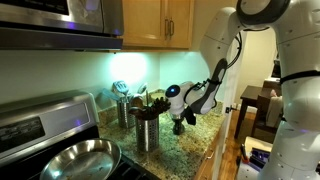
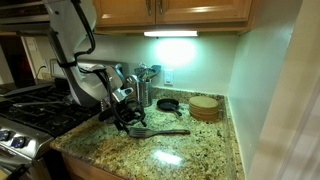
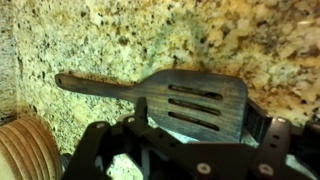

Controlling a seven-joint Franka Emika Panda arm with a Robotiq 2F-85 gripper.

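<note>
A dark slotted spatula point(image 3: 205, 90) lies flat on the speckled granite counter, its handle pointing left in the wrist view. In exterior view 2 the same spatula point(image 2: 158, 133) reaches to the right from under the gripper. My gripper is open, low over the blade end, with one finger to each side of the slotted part in the wrist view. Whether the fingers touch the blade or the counter cannot be told. In exterior view 1 the gripper point(image 1: 179, 127) is close to the countertop, and the spatula is hard to make out there.
A stack of round wooden boards point(image 2: 204, 106) and a small black pan point(image 2: 168, 104) stand near the back wall. Utensil canisters point(image 1: 147, 130) and a stove with a large pan point(image 1: 80, 165) are on the other side. Bare counter point(image 2: 185, 155) lies in front.
</note>
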